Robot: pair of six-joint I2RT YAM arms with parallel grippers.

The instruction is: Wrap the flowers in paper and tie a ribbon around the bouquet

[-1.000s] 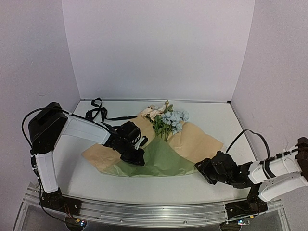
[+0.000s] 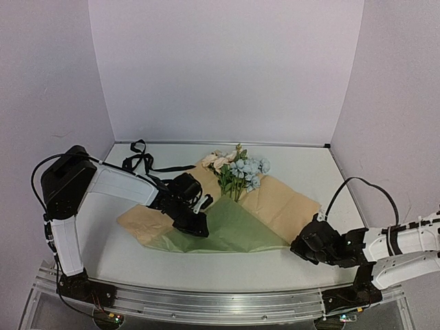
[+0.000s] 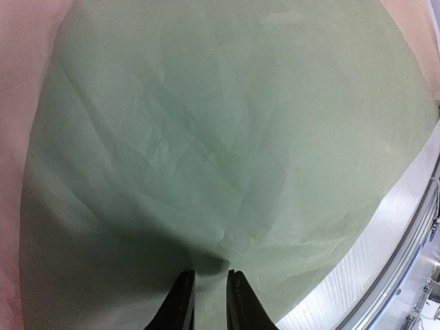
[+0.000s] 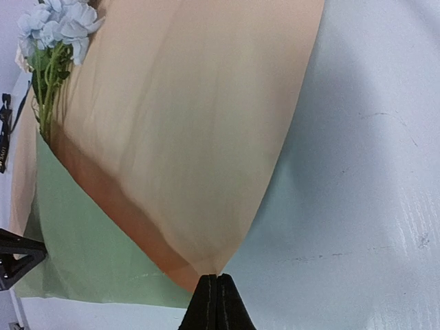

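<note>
A bouquet of fake flowers, blue and pale pink (image 2: 246,166), lies on tan wrapping paper (image 2: 278,206) with its stems running under a folded green flap (image 2: 234,227). My left gripper is over the green flap, a narrow gap between its fingers and nothing visible in it; whether it touches the paper, I cannot tell. At the wrap's right corner, my right gripper is shut on the paper, whose tan and green edges converge at its fingertips. A black ribbon (image 2: 143,159) lies loose at the back left.
White walls enclose the table on the back and sides. Bare table (image 4: 364,206) shows to the right of the wrap. A metal rail (image 2: 220,302) runs along the front edge.
My right gripper has moved slightly to the right along with the paper corner. The fold edge of the green flap now runs straighter towards it. The left arm stays put.
</note>
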